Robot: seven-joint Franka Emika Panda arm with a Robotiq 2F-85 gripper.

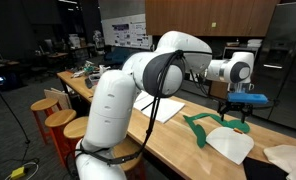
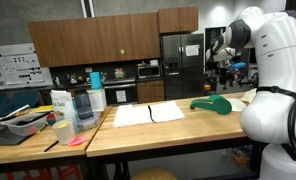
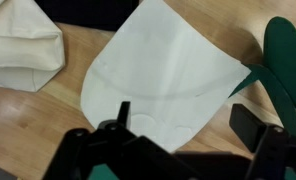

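My gripper is open above the table, its two dark fingers wide apart with nothing between them. Under it in the wrist view lies a flat white piece of cloth or paper [image 3: 158,65]. Green cloth [image 3: 286,65] with a long strap borders that piece on the right, and more green shows at the bottom, partly behind the gripper. In exterior view 1 the gripper [image 1: 228,106] hangs over the far part of the table, above the green cloth [image 1: 197,130] and the white piece [image 1: 230,145].
A black cloth [image 3: 93,10] and a cream cloth [image 3: 23,45] lie beside the white piece. White sheets [image 2: 138,114] cover another part of the table [image 2: 138,145]. A cluttered counter with a blue-lidded container [image 2: 96,80] stands at the left. Bare wood lies between.
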